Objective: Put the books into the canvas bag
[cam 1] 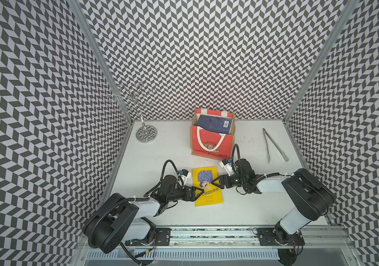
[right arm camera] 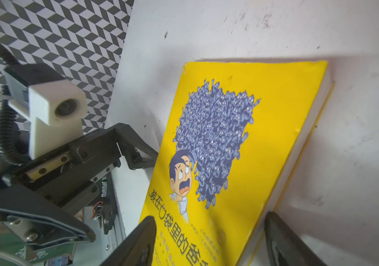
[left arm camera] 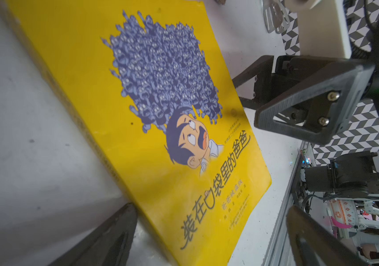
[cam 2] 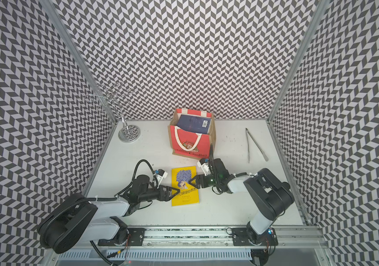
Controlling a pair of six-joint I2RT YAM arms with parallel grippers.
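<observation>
A yellow book (cam 1: 207, 186) lies flat on the table, front and centre. My left gripper (cam 1: 198, 193) and my right gripper (cam 1: 217, 181) are low at its two long sides, fingers apart and open. In each wrist view the blurred fingertips are close by the book; whether they touch it I cannot tell. The red canvas bag (cam 1: 211, 141) stands upright behind the book, with a dark blue book (cam 1: 211, 122) inside its top.
A chrome stand (cam 1: 146, 133) is at the back left and metal tongs (cam 1: 278, 146) lie at the right of the table. Bare tabletop separates these from the bag.
</observation>
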